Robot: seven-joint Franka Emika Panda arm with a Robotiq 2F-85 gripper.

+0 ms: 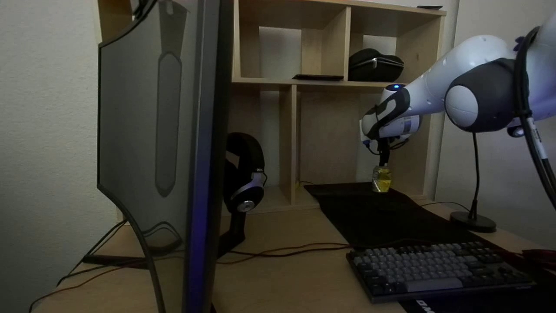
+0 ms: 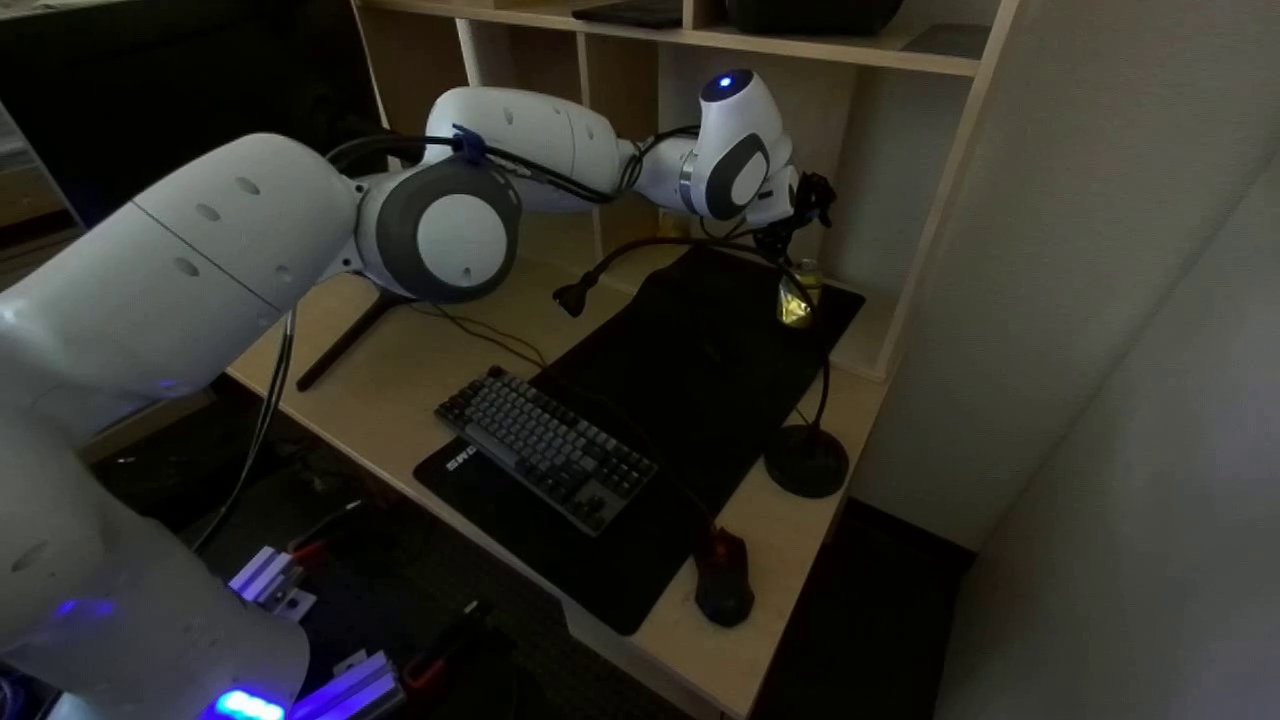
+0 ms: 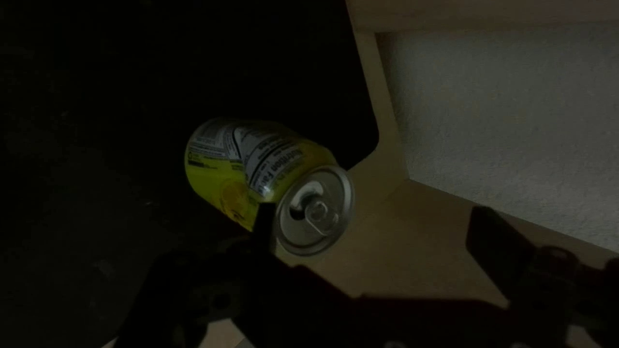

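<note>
A yellow and silver drink can stands upright at the far end of the black desk mat. Just above it, my gripper points down, its fingertips near the can's top in exterior view 1. In the wrist view the can shows its opened lid and nutrition label. There my gripper is open wide. One of the fingers overlaps the can's lid edge, while the other stands well to the right over bare wood. Whether that left finger touches the can, I cannot tell.
Wooden shelf walls rise close behind and beside the can. A lamp with a round black base and bent neck stands nearby. The keyboard and mouse lie toward the front; the mat's middle is clear.
</note>
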